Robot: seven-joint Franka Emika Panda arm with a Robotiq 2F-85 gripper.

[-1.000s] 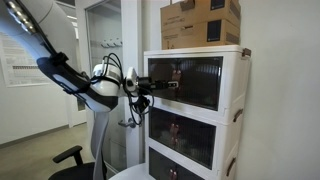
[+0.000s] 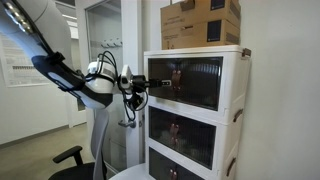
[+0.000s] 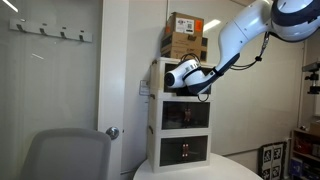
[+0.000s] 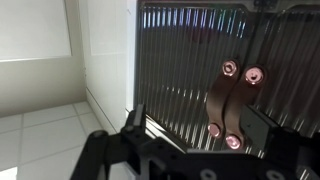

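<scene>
A white cabinet (image 2: pixel 238 75) with three stacked compartments has dark ribbed doors. Two brown handles, a left one (image 4: pixel 221 98) and a right one (image 4: pixel 243 105), stand side by side on the top compartment's doors (image 4: pixel 180 60). In the wrist view my gripper is open, its dark fingers spread wide to the left and right at the bottom of the picture. Nothing is visibly clamped; the handles appear beyond the gap, towards the right finger. From the side, the gripper (image 2: pixel 160 83) is level with the top doors, just in front of them. Whether it touches them cannot be told.
Cardboard boxes (image 3: pixel 183 42) are stacked on the cabinet. The cabinet stands on a white round table (image 3: pixel 215 170). A grey chair (image 3: pixel 68 155) is nearby, and a door with a round knob (image 3: pixel 113 132) lies to the cabinet's left.
Over the last second my arm and gripper have shifted only slightly, drawing a little to the left in exterior view 1. The cabinet doors look the same.
</scene>
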